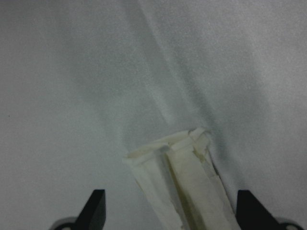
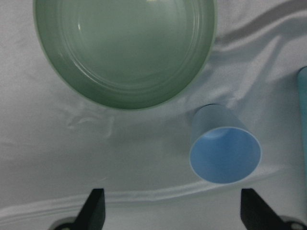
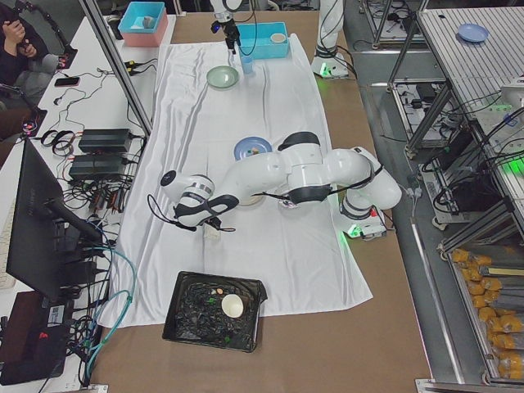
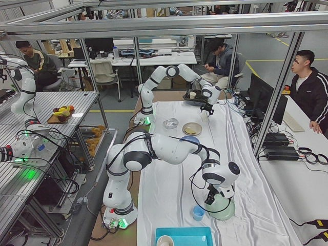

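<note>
A crumpled, off-white paper packet point(image 1: 187, 187) lies on the white cloth directly beneath my left gripper, whose fingertips stand wide apart on either side of its lower part; the gripper is open. In the camera left view, the left arm reaches over the middle of the table down to it point(image 3: 211, 232). My right gripper is open over the cloth, with nothing between its fingers, near a light blue cup point(image 2: 225, 151) and a green plate point(image 2: 124, 57).
A black lined tray point(image 3: 196, 327) with a white bowl sits at the near end. A cyan bin point(image 4: 183, 230) is at the far end. A blue plate point(image 3: 252, 146), a tan plate point(image 4: 192, 128) with yellow food and a crumpled foil item point(image 4: 170, 123) occupy the middle.
</note>
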